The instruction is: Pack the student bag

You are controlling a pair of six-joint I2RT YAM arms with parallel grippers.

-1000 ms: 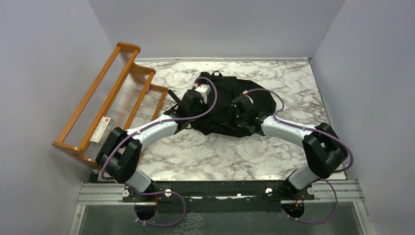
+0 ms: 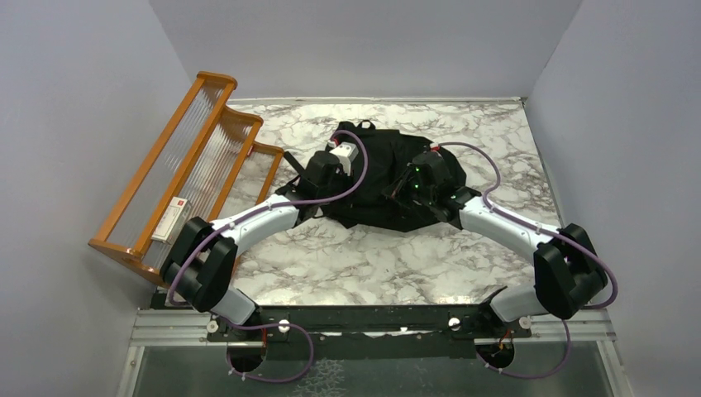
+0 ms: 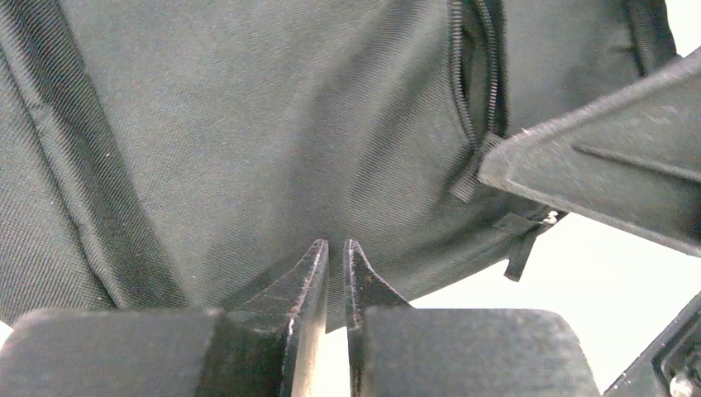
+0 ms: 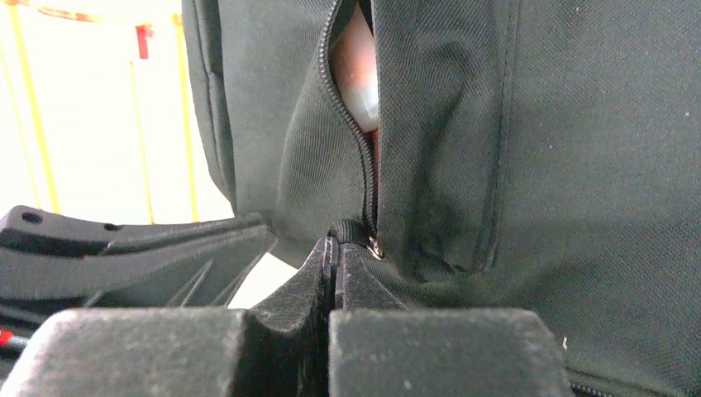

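The black bag lies flat on the marble table. Its zipper is parted in the right wrist view, with something pale and reddish inside. A short dark zipper pull runs from the slider into the tips of my right gripper, which is shut on it. From the left wrist view, the same pull meets the right gripper's finger. My left gripper is over the bag's cloth near its edge, fingers slightly open, only a narrow gap between the tips and nothing seen in it.
A wooden rack with clear ribbed panels stands at the left, a white box on it. Bare marble table lies in front of the bag, with more clear room at the right.
My right arm and gripper have shifted right and slightly toward the back over the bag. The left arm stays almost in place.
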